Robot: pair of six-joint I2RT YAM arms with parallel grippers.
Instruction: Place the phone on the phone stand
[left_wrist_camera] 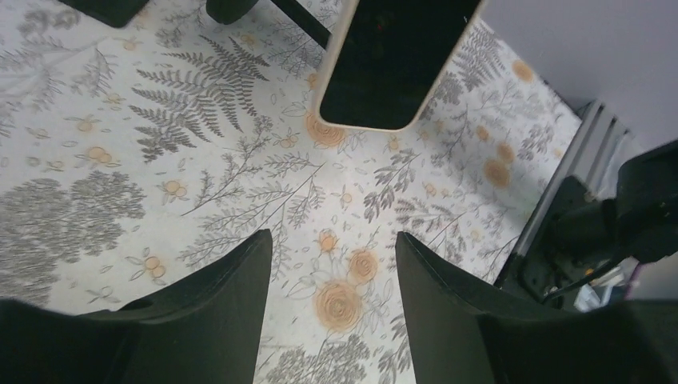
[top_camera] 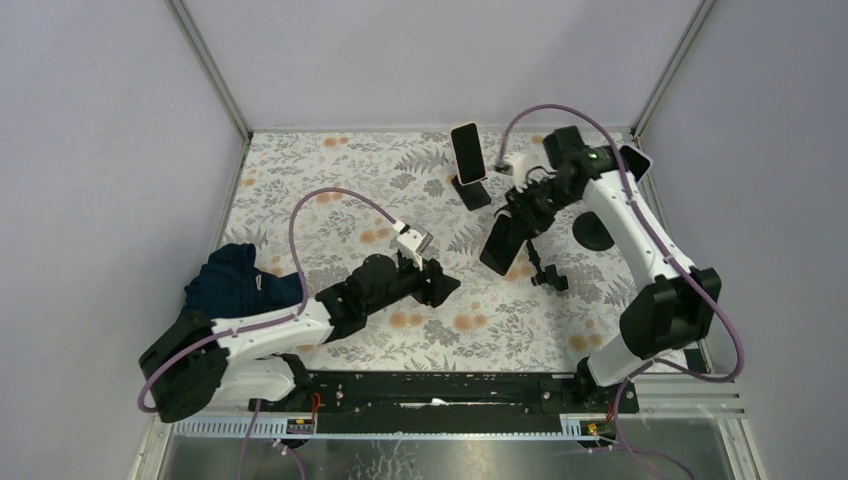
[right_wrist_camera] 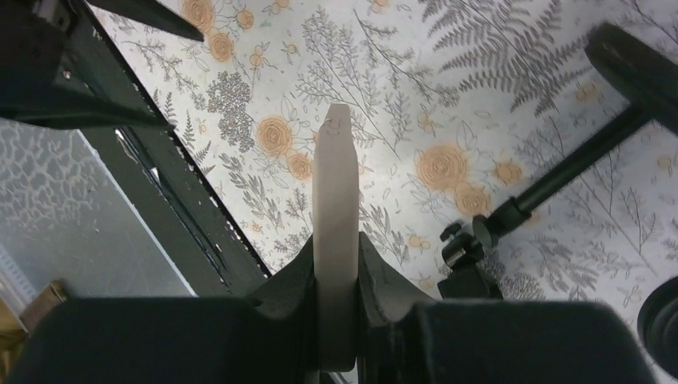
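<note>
My right gripper [top_camera: 520, 215] is shut on a dark phone [top_camera: 499, 247], seen screen-on in the left wrist view [left_wrist_camera: 388, 60] and edge-on as a pale strip [right_wrist_camera: 336, 208] in the right wrist view. Under it on the table lies a black phone stand with a thin arm and clamp base [top_camera: 550, 279], also in the right wrist view [right_wrist_camera: 572, 164]. My left gripper [top_camera: 440, 282] is open and empty, low over the middle of the mat, left of the held phone.
A phone on a stand [top_camera: 468, 154] stands at the back middle. Another phone [top_camera: 634, 164] with a round black base [top_camera: 592, 231] is at the right. A navy cloth [top_camera: 236, 287] lies at the left. The back-left mat is clear.
</note>
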